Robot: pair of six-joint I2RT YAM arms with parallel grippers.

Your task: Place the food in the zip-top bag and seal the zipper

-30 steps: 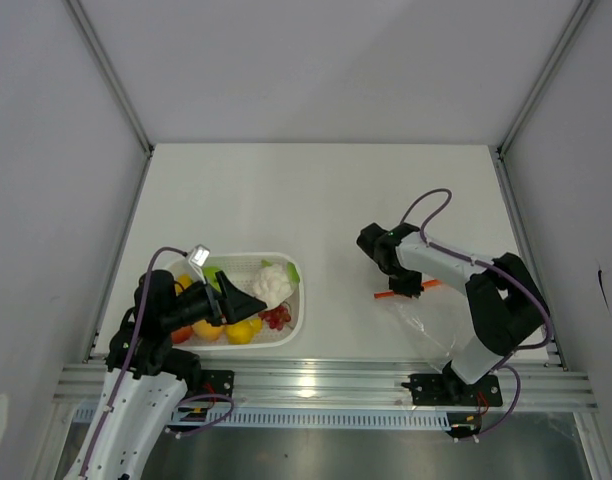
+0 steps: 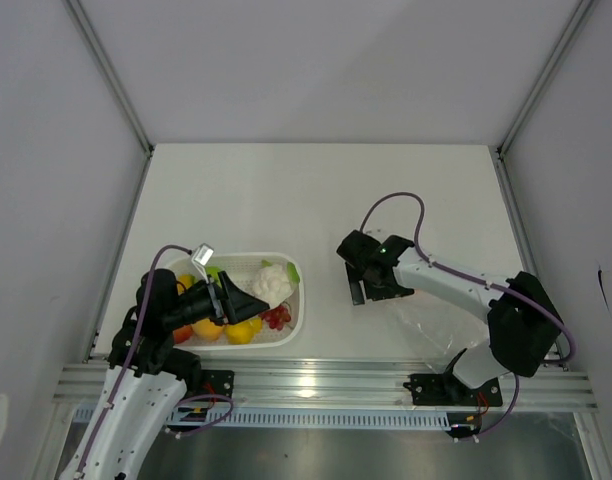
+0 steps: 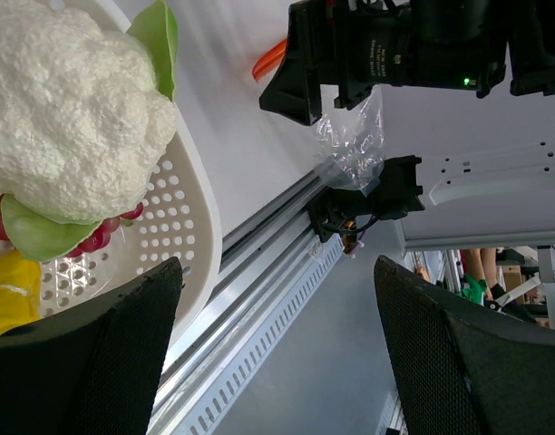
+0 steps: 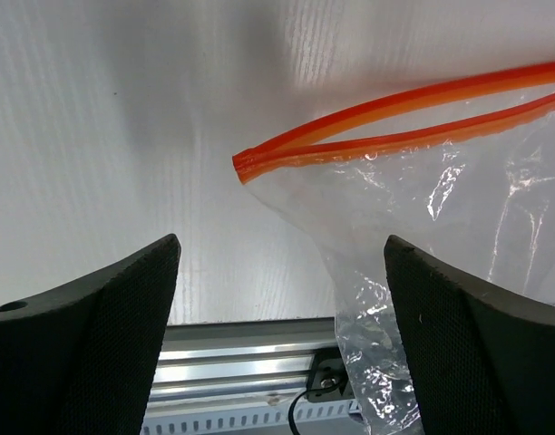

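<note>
A white basket at lower left holds a cauliflower, red grapes, lemons and other produce. My left gripper hangs over it; in the left wrist view its fingers stand apart, with the cauliflower just beyond. My right gripper is open above the table, left of the clear zip bag. In the right wrist view the bag's orange zipper runs from a corner at the middle to the right edge, its two strips slightly apart at the right.
The white table is clear at the back and middle. Its metal front rail runs just below the basket and bag, and walls stand at both sides.
My right gripper has moved left, toward the middle of the table, off the bag's zipper. The left arm shows little or no movement.
</note>
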